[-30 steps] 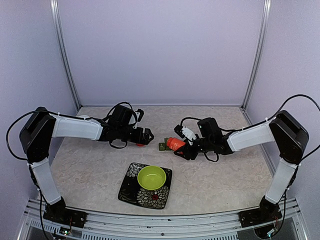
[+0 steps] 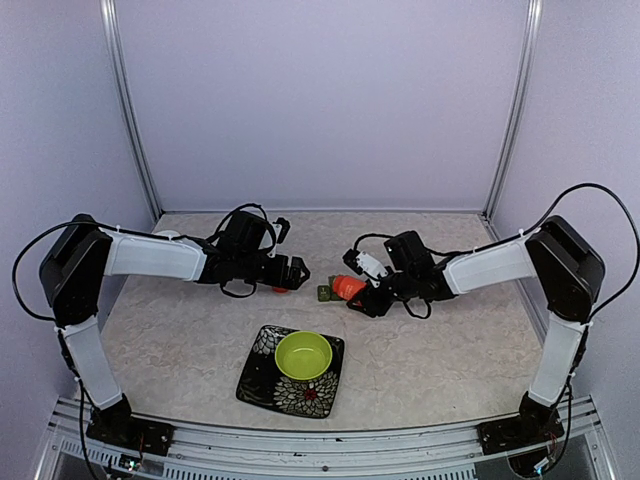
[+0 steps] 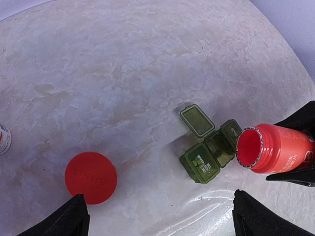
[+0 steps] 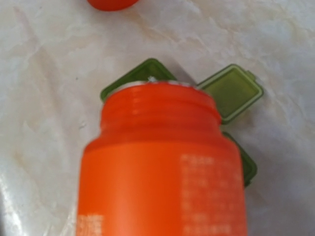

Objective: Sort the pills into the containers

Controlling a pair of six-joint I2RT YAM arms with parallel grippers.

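Note:
An orange-red bottle [image 3: 283,147] without a cap lies tilted in my right gripper [image 2: 366,288], which is shut around its body. Its mouth points left, over the edge of the green pill box [image 3: 201,162]. One lid of that box stands open; the bottle covers part of the box in the right wrist view. No pills can be made out. My left gripper is open and empty, with a round red cap [image 3: 91,178] on the table just ahead of its left finger [image 3: 69,219].
A black flower-patterned tray [image 2: 262,372] holding a lime-green bowl [image 2: 303,355] is near the front. Part of a white container [image 3: 4,139] shows at the left wrist view's edge. The table's right front is clear.
My right gripper and the bottle have shifted slightly left, with the arm above lowering a little. The left arm, pill box and tray look unmoved.

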